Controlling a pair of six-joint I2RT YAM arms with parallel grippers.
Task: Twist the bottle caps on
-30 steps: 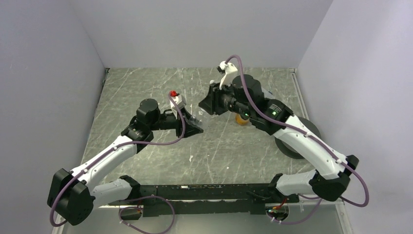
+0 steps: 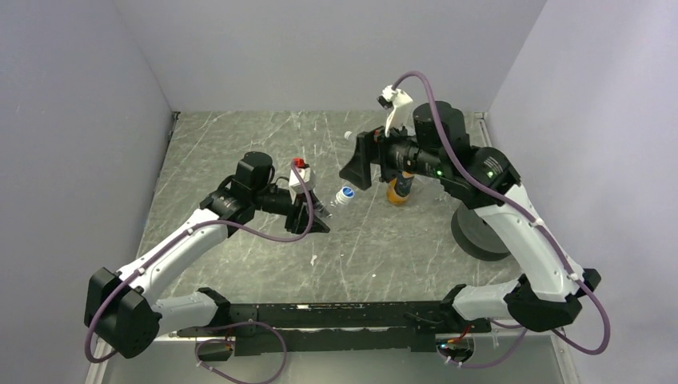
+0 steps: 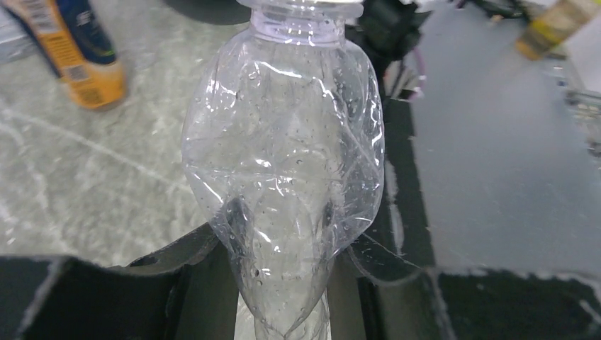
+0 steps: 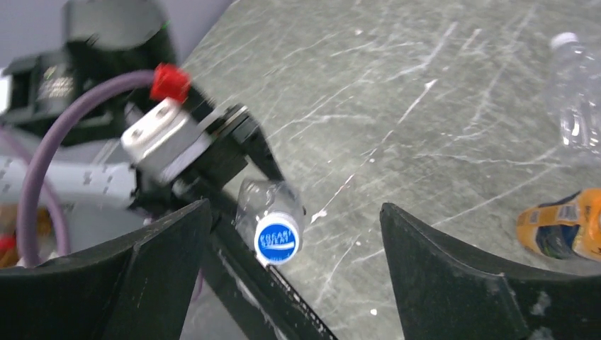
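Note:
A clear plastic bottle (image 3: pixel 283 134) fills the middle of the left wrist view, with my left gripper shut on its lower body. The bottle tilts away from the left arm, and a blue cap (image 2: pixel 348 192) with a white rim shows at its neck end in the top view. That blue cap (image 4: pixel 276 242) faces the right wrist camera. My right gripper (image 2: pixel 358 164) is open, above and apart from the cap, with nothing between its fingers. How tightly the cap sits on the neck cannot be told.
An orange bottle with a dark label (image 2: pixel 400 188) lies below the right arm. Another clear bottle with a white cap (image 4: pixel 575 99) rests farther back. A dark round object (image 2: pixel 481 232) stands at the right table edge. The front middle of the table (image 2: pixel 352 264) is mostly clear.
The right gripper was at the bottle's neck end; it has opened and drawn back to the right. The left gripper has shifted a little, and the blue cap now shows clearly.

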